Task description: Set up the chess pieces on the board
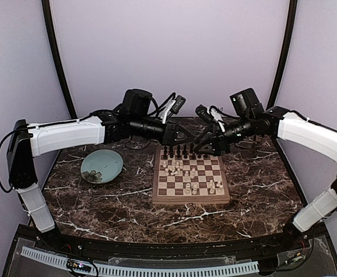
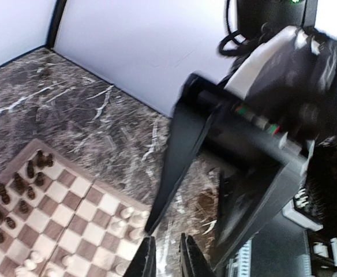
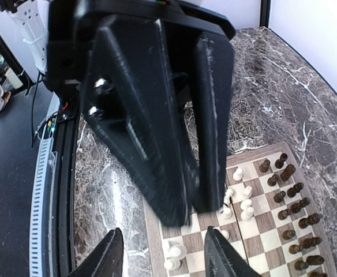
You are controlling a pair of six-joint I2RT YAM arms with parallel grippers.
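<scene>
The chessboard [image 1: 164, 199] lies under my two grippers. Dark pieces [image 1: 178, 151] stand along its far side, partly hidden by the arms. Loose white pieces [image 1: 174, 168] cluster left of the middle, some lying down, and another white piece [image 1: 193, 172] is near the centre. Above the far half of the board, my left gripper [image 1: 187, 137] faces my right gripper [image 1: 201, 144]. In the left wrist view the left fingers [image 2: 145, 254] stand a small gap apart, with no piece visible between them. The right fingers [image 3: 106, 257] are spread, also with no piece showing between.
White pieces [image 1: 190, 188] stand near the board's front edge, with others [image 1: 216, 186] at the front right. A pale green plate [image 1: 102, 157] sits on the left of the marble table. The table in front of the board is clear. Both grippers hover close together.
</scene>
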